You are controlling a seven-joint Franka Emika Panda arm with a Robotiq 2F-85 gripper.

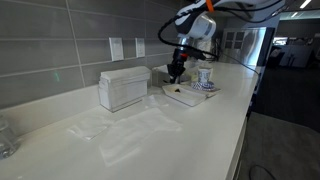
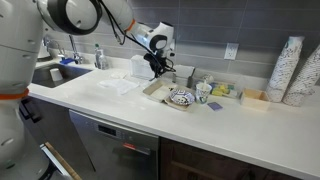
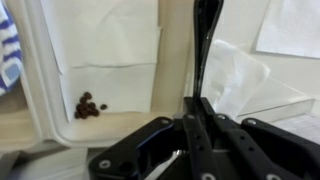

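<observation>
In the wrist view my gripper is shut on a long dark utensil that reaches toward the top of the view; its far end is out of sight. A small pile of brown beans lies on white paper inside a shallow pale tray. The gripper is over the right side of this tray, apart from the beans. In exterior view 1 the gripper is above the wall-side edge of the tray. Its fingertips are too small to make out there.
A blue-and-white patterned bowl stands beside the tray, with a patterned cup behind it. A white box is near the wall. Thin white paper sheets lie on the counter, whose front portion is free.
</observation>
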